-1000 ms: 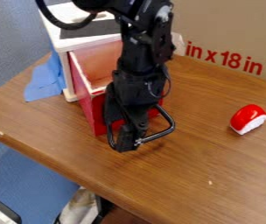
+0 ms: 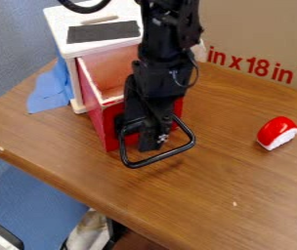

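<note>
My black gripper (image 2: 156, 142) hangs low in front of a red open box (image 2: 103, 95) on the wooden table, its dark fingers over the box's front and lower part. A black loop-shaped handle juts forward from the red box's front. The arm hides much of the box, and whether anything is between the fingers is not visible. A red and white rounded object (image 2: 276, 133) lies apart to the right.
A white box with a dark panel (image 2: 101, 30) stands behind the red box. A blue cloth (image 2: 51, 92) lies at its left. A cardboard panel (image 2: 266, 39) backs the table. The right and front tabletop (image 2: 217, 195) is mostly clear.
The arm and gripper have shifted very slightly. The red box and the other objects look the same.
</note>
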